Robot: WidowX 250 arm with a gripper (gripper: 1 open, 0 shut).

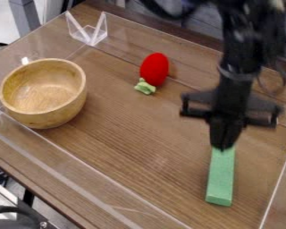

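Note:
The black gripper (214, 122) of my arm hangs over the right part of the wooden table, shut, with nothing seen between its fingers. Below it, a light green bar (221, 179) lies lengthwise on the table, clear of the fingertips.
A wooden bowl (43, 94) sits at the left. A red oval object (154, 68), a small green piece (146, 87) beside it and a clear plastic holder (87, 29) are toward the back. The middle and front left of the table (110, 170) are bare.

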